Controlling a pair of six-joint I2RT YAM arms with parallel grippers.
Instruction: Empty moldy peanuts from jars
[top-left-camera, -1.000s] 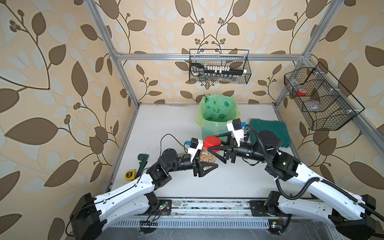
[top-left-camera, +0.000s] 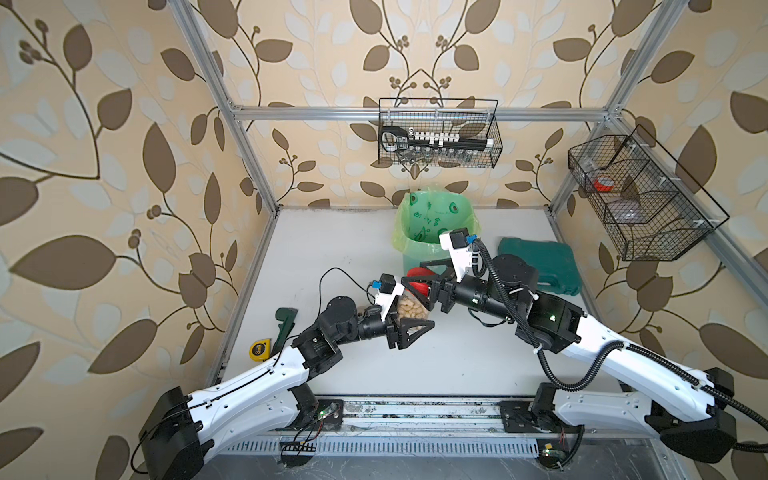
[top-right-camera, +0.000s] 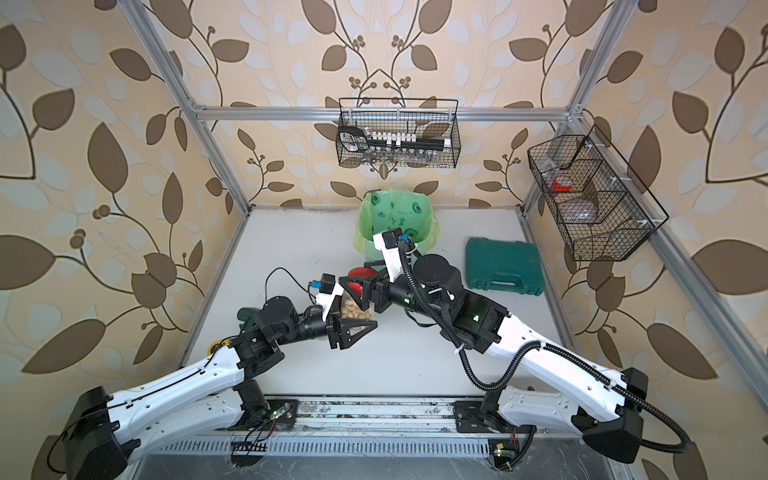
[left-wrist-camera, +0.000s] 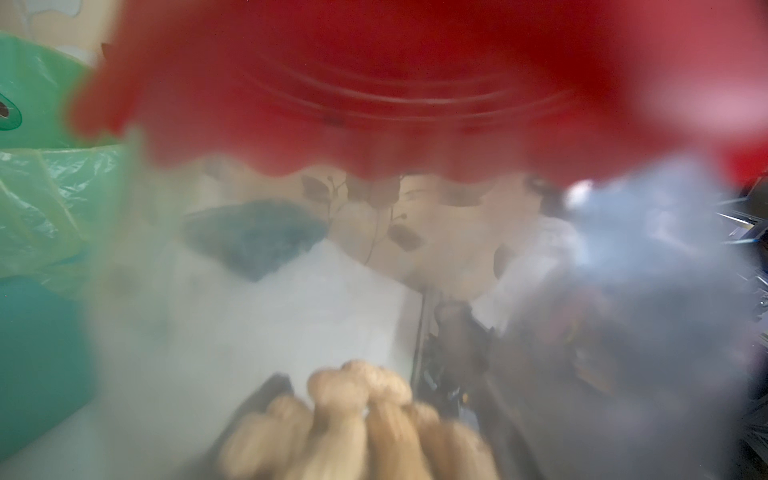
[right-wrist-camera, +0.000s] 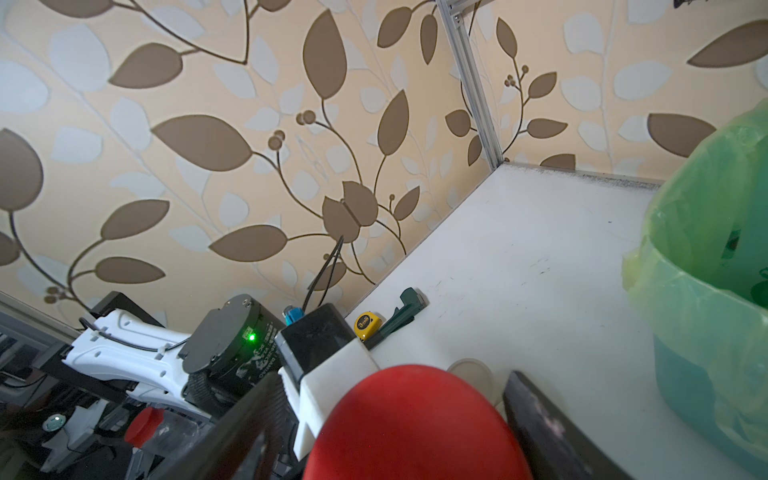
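Observation:
A plastic jar of peanuts (top-left-camera: 412, 308) with a red lid (top-right-camera: 361, 272) is held by my left gripper (top-left-camera: 411, 325), shut on its body. Through the clear wall in the left wrist view the peanuts (left-wrist-camera: 360, 424) fill only the visible bottom. My right gripper (top-left-camera: 416, 288) is at the lid, fingers part open on either side of it; in the right wrist view the red lid (right-wrist-camera: 416, 424) sits between the blurred fingers. Whether they grip it I cannot tell.
A bin lined with a green bag (top-left-camera: 436, 216) stands behind the jar. A green case (top-right-camera: 504, 264) lies at the right, a tape measure (top-left-camera: 260, 349) and green tool at the left. The back left of the table is clear.
My right gripper has moved left onto the lid, its fingers now around it. The left gripper and jar have shifted only slightly.

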